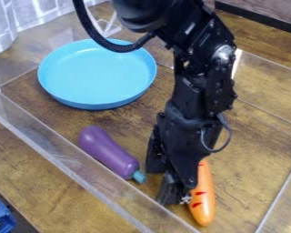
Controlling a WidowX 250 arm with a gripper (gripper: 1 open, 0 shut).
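Observation:
My black gripper [177, 182] reaches down to the wooden floor, low at centre right of the camera view. An orange toy carrot [202, 202] lies just right of its fingers, partly hidden behind it. A purple toy eggplant [108, 153] lies to the left of the gripper. Whether the fingers are open or shut is hidden by the dark body.
A blue round tray [85, 84] sits at the upper left. A clear plastic wall runs diagonally along the lower left, with a blue object [0, 217] beyond it. The wooden floor to the right is mostly clear.

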